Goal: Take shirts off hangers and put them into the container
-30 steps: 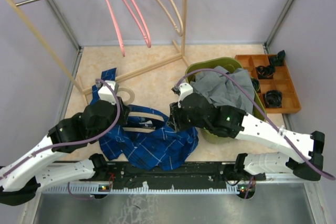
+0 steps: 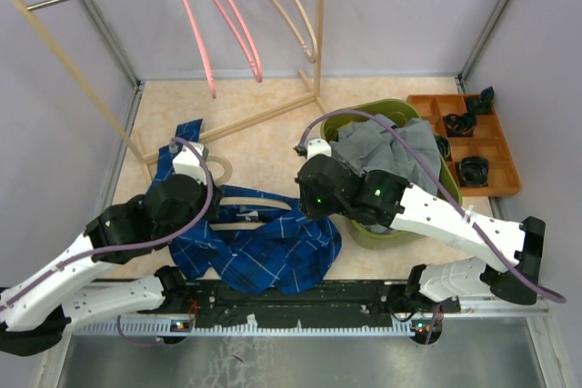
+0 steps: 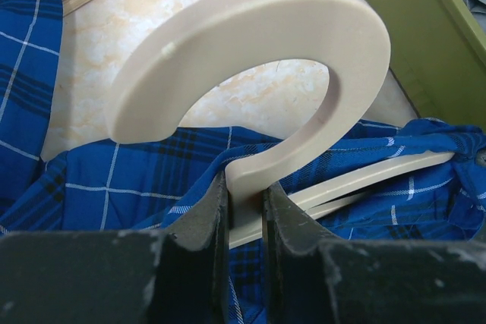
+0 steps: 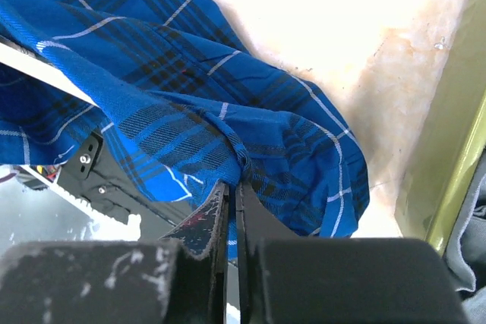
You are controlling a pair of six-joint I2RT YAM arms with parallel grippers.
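A blue plaid shirt (image 2: 264, 256) lies spread on the table, with a cream hanger (image 2: 258, 202) partly inside it. In the left wrist view, the hanger's hook (image 3: 262, 36) rises clear of the cloth, and my left gripper is shut on its base. The bare bars run right and disappear under the fabric. My right gripper pinches a gathered fold of the shirt near the right end of the hanger. From the right wrist view, a pale strip of hanger (image 4: 42, 73) shows at the left, apart from the fingers.
To the right stands a green basket (image 2: 368, 238) holding grey cloth (image 2: 386, 147), with an orange divided tray (image 2: 509, 156) beyond. Pink hangers (image 2: 241, 29) and another cream one (image 2: 300, 20) hang on the rack above. Bare table shows behind the shirt.
My right gripper's fingers have shifted a little to the right, and more of the hanger's bar is bare at that end. The left arm stays nearly still, holding the hook.
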